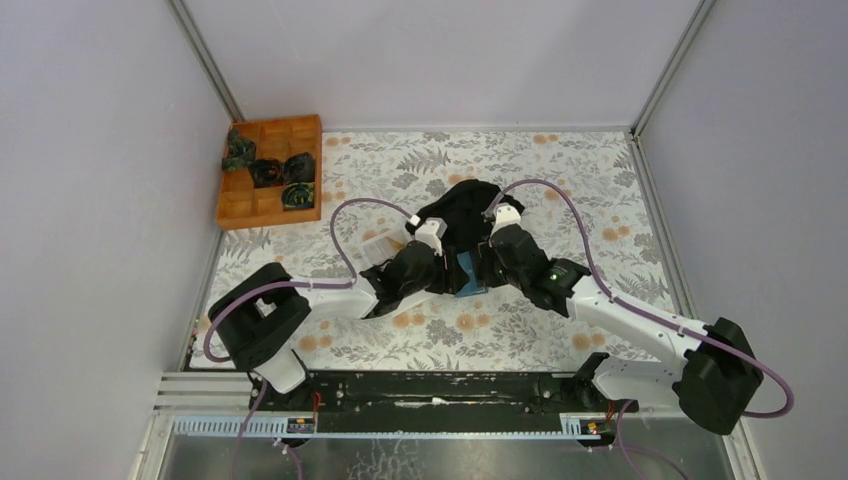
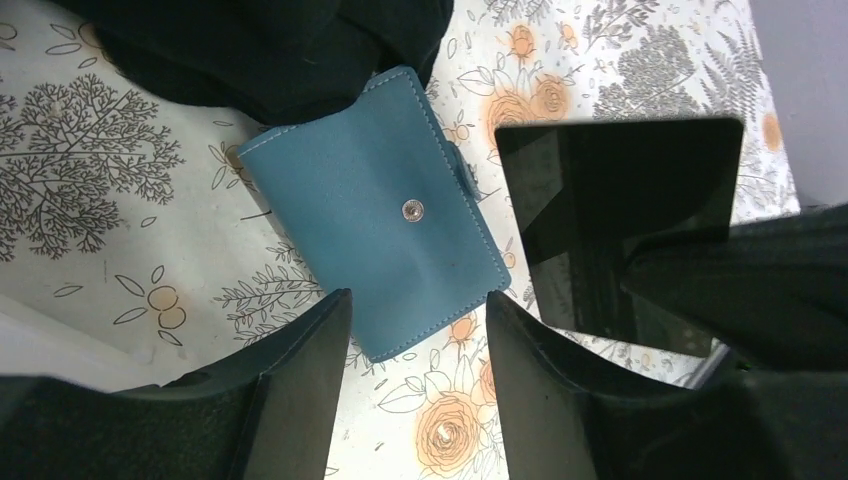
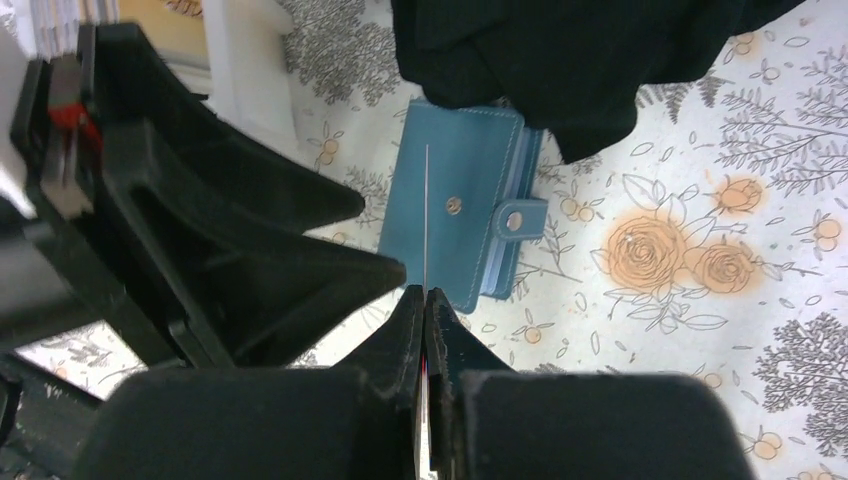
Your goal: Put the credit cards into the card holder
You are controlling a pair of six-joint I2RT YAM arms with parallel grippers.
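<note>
My left gripper is open and empty above the blue card holder, which lies on the floral surface with its snap strap at one side in the right wrist view. My right gripper is shut on a dark card, held upright over the holder, appearing edge-on as a thin line in the right wrist view. In the top view the two grippers are close together above the holder, partly hiding it.
A black cloth (image 1: 462, 210) touches the holder behind it. A white tray (image 1: 382, 245) lies left, partly under the left arm. A wooden organiser (image 1: 245, 205) stands at back left. The surface's right side is clear.
</note>
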